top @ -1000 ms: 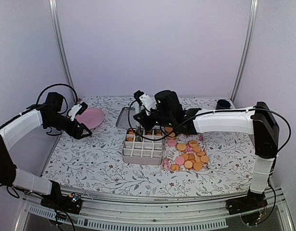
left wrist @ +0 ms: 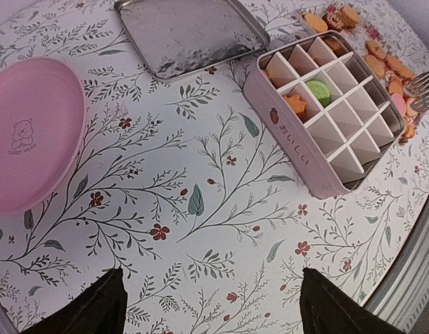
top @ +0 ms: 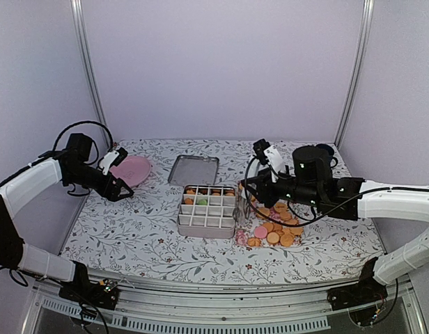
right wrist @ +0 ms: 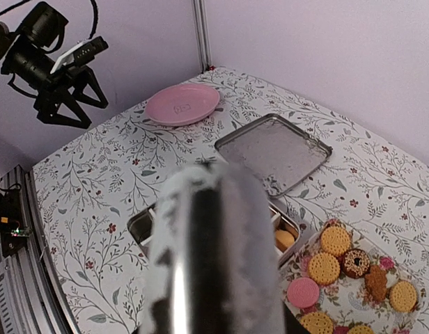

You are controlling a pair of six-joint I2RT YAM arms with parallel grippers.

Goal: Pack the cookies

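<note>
A divided box (top: pixel 206 226) stands mid-table, some compartments holding orange cookies and a green one (left wrist: pixel 317 91). Loose cookies (right wrist: pixel 324 268), orange, pink and chocolate, lie on a floral sheet to its right. My left gripper (top: pixel 119 191) is open and empty by the pink plate. My right gripper (top: pixel 248 191) is raised over the cookies, right of the box, with an upright metal utensil; a blurred white-and-metal shape fills the middle of the right wrist view, so its fingers are hidden. The utensil's tines (left wrist: pixel 423 90) show in the left wrist view.
The pink plate (top: pixel 131 170) lies back left. An empty metal tray (top: pixel 193 169) is behind the box. A dark cup stands back right, partly behind the right arm. The front left of the table is clear.
My right arm has lifted the utensil from the box and moved it right over the loose cookies. The left arm is still.
</note>
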